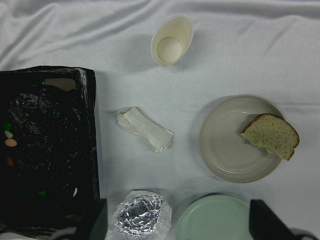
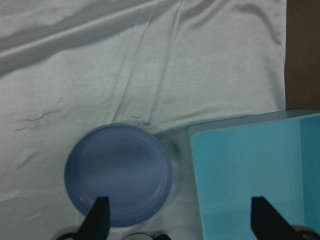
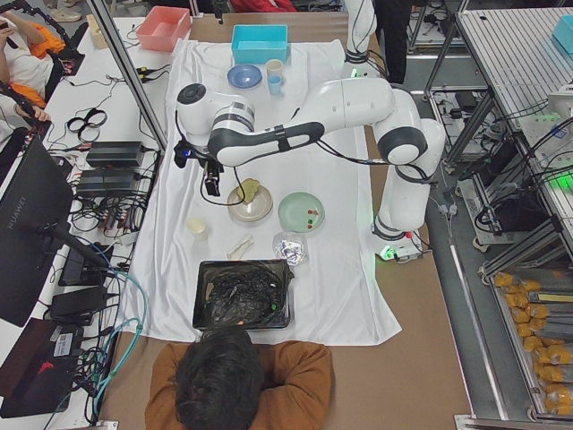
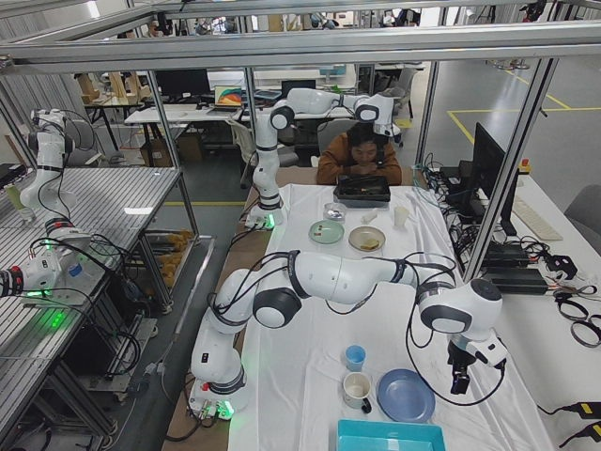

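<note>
My left gripper hangs open over the near part of the cloth, above a black lined bin [image 1: 45, 135], crumpled foil [image 1: 139, 216], a folded napkin [image 1: 144, 129], a paper cup [image 1: 171, 42], a green plate [image 1: 212, 225] and a beige plate [image 1: 222, 150] holding a bitten bread slice [image 1: 270, 132]. My right gripper hangs open at the far end, over a blue plate [image 2: 117, 172] and a cyan bin [image 2: 247, 170]. Nothing shows between either pair of fingers.
A white mug [image 4: 356, 385] and blue cup [image 4: 355, 355] stand beside the blue plate. A person [image 3: 215, 376] sits at the table's near edge behind the black bin. The middle of the cloth [image 4: 310, 366] is mostly clear.
</note>
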